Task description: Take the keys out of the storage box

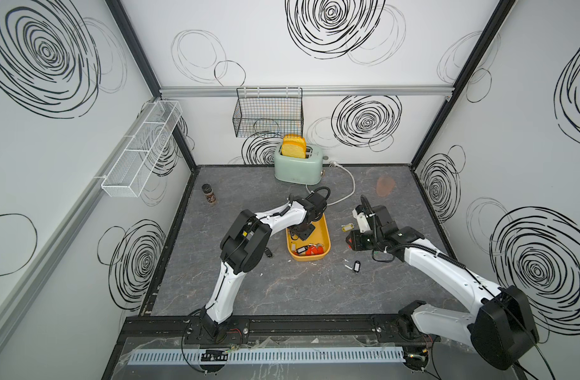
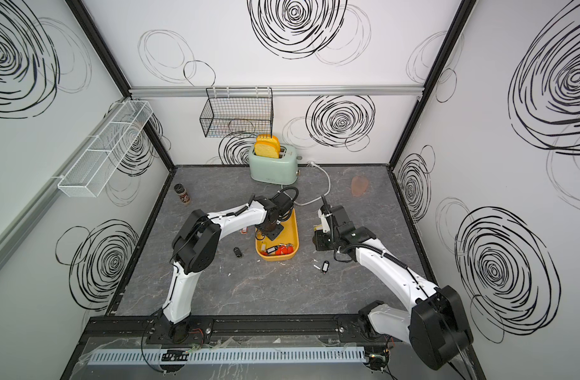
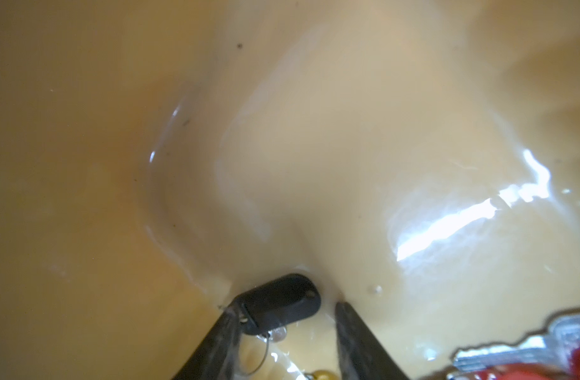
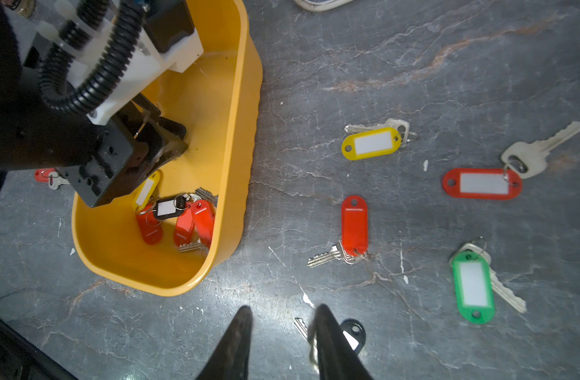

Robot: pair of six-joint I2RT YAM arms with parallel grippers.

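Note:
The yellow storage box (image 4: 233, 158) holds several keys with tags, red tags (image 4: 184, 226), a yellow tag (image 4: 146, 190) and a black tag (image 4: 169, 207), bunched at its near end. My left gripper reaches down into the box, fingers apart. In the left wrist view, a black key tag (image 3: 280, 304) lies on the box floor, near the left finger and partly within the gap; it is not gripped. A silver key (image 3: 530, 351) shows at lower right. My right gripper is over the table right of the box, fingers apart, nothing between them.
Several tagged keys lie right of the box: yellow (image 4: 372, 143), red (image 4: 354, 224), another red (image 4: 481, 183), green (image 4: 473, 288) and black (image 4: 352, 334). A black tag (image 1: 268, 252) lies left of it. The toaster (image 1: 298, 167) stands behind. The table's left side is mostly clear.

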